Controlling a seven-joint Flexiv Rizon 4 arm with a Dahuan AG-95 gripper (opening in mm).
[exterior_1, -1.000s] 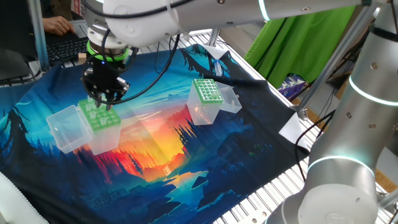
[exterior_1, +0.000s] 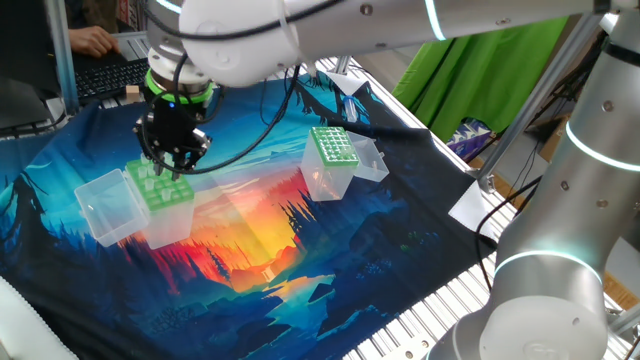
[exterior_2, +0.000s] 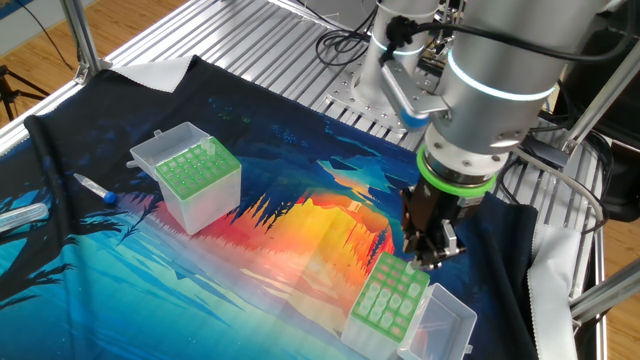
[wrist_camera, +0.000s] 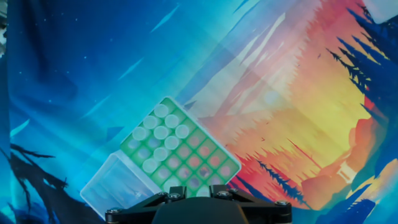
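Note:
My gripper (exterior_1: 180, 160) hangs over the back edge of a clear box with a green grid top (exterior_1: 160, 185), its lid folded open. In the wrist view several pale round caps (wrist_camera: 160, 132) fill part of the grid, while other cells look empty. The fingertips of my gripper stand apart at the grid's near edge. A pale cap shows in the gap, which looks wider than the cap; no grip on it is visible. Across the cloth stands a second such box (exterior_2: 200, 175), with something pale (exterior_2: 208, 146) visibly sticking up from its grid.
Open clear lids (exterior_2: 440, 320) stick out beside both boxes. A blue-ended pen-like object (exterior_2: 97, 190) lies on the cloth beyond the second box. Between the boxes the patterned cloth (exterior_1: 245, 235) is clear. A loose black cable (exterior_1: 270, 125) loops beside my wrist.
In exterior view 1 my gripper and wrist have shifted slightly to the right above the left box. Both boxes stay where they were.

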